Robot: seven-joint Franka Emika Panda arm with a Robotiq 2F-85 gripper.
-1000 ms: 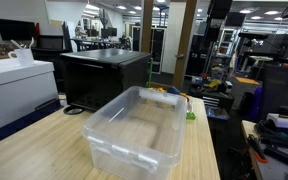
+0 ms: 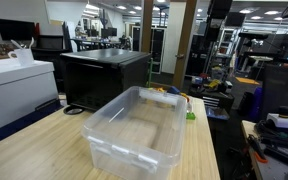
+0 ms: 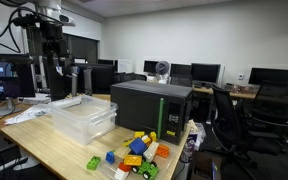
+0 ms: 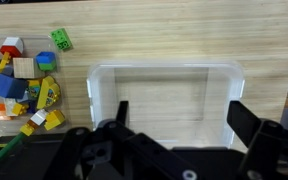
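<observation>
In the wrist view my gripper stands open above the clear plastic bin, its two dark fingers wide apart and nothing between them. The clear bin [image 4: 164, 68] is empty and sits on the wooden table. To its left in that view lies a cluster of colourful toy blocks [image 4: 24, 68], with a green block [image 4: 61, 39] a little apart. Exterior view 2 shows my gripper [image 3: 66, 66] high over the bin [image 3: 72, 122], at the upper left. The toy blocks [image 3: 134, 160] lie in front of the black box.
A black box-shaped appliance [image 2: 106, 80] stands behind the bin, and a white box [image 2: 19, 92] is at the left. Bare table [image 2: 44, 145] shows left of the bin. A green toy vehicle [image 3: 147, 170] lies near the table edge.
</observation>
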